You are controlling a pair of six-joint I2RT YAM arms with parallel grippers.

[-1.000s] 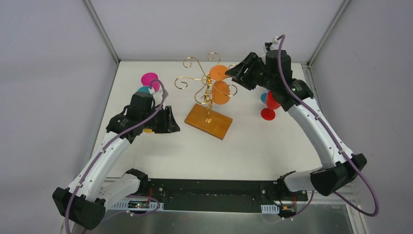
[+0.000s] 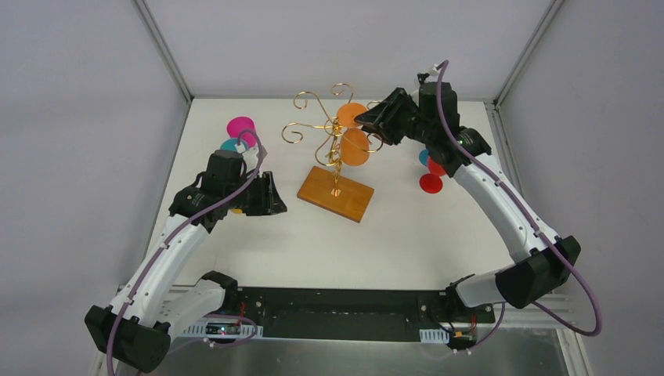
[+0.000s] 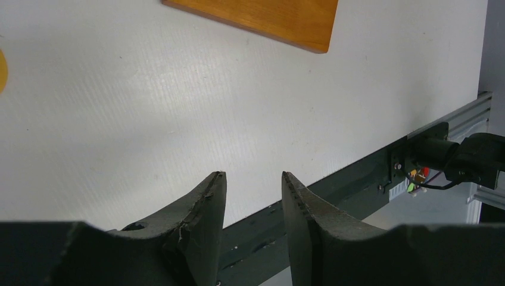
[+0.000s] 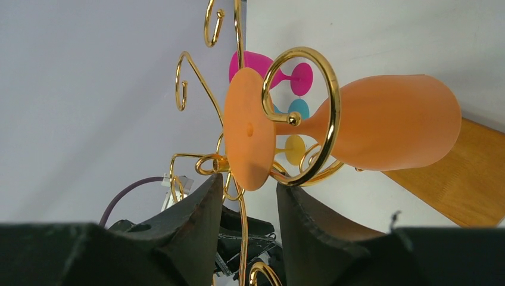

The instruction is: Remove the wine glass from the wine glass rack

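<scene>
An orange wine glass hangs upside down on the gold wire rack (image 2: 333,146); its round base (image 2: 351,115) is uppermost and its bowl (image 2: 355,147) below. In the right wrist view a gold loop curls in front of the stem, overlapping the flat base (image 4: 247,128) and the bowl (image 4: 405,119). My right gripper is part open beside the base, whose lower edge shows between and just beyond the fingertips. Whether either finger touches it cannot be told. Over the bare table at left, my left gripper stands open and empty.
The rack's wooden foot (image 2: 335,194) rests mid-table, and its empty curled arms spread leftward. A magenta glass (image 2: 241,127) and other coloured ones stand at left, partly behind my left arm. Red glasses (image 2: 431,183) are at right. The front of the table is clear.
My right gripper has shifted slightly left, up to the edge of the orange base. The rack, the glass and my left arm have barely moved.
</scene>
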